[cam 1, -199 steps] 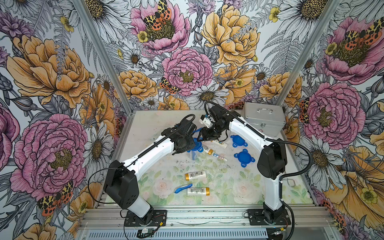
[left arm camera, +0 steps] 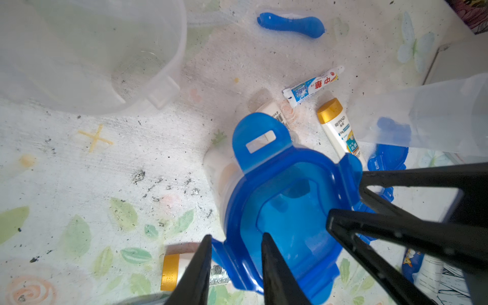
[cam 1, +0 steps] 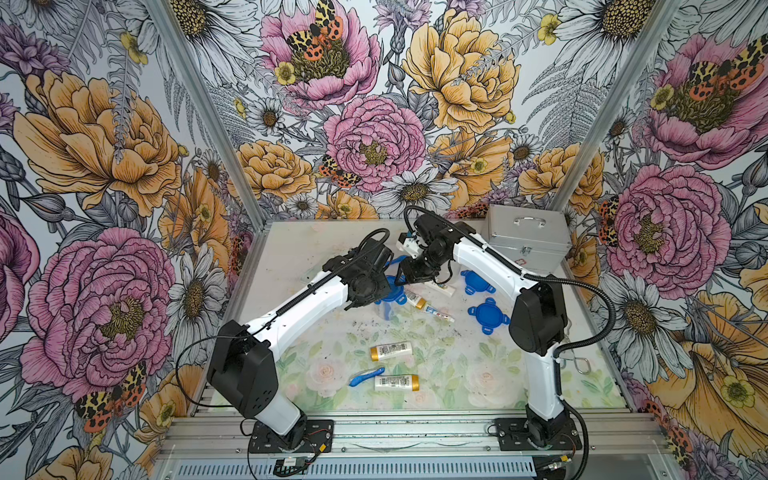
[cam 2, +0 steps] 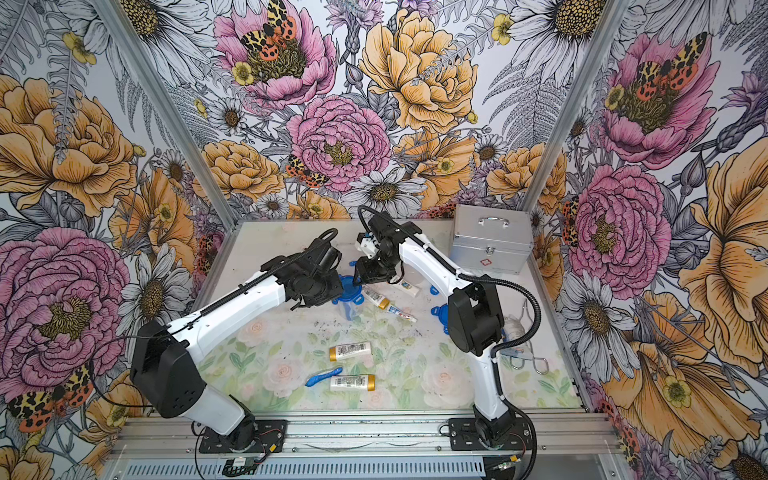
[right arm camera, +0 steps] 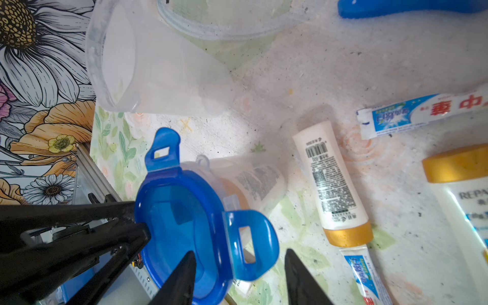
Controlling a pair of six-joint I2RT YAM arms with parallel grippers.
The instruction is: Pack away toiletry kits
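A clear container (right arm camera: 256, 183) with a blue lid (left arm camera: 284, 208) is held by my left gripper, shut on it at the lid's rim. My right gripper is open around the lid's near edge and tab, on the opposite side. In both top views the grippers meet over the table's middle and largely hide the container. Lotion bottles (cam 1: 390, 350), toothpaste tubes (left arm camera: 310, 86) and a blue toothbrush case (cam 1: 366, 374) lie on the table.
Other clear containers (left arm camera: 101, 45) stand nearby. Two blue lids (cam 1: 488, 316) lie right of centre. A silver metal case (cam 1: 528, 240) sits at the back right, scissors (cam 2: 532, 360) at the right edge. The table's front-left is fairly clear.
The right arm has shifted slightly to the left and up in the top left view. The left arm and the objects on the table look unchanged.
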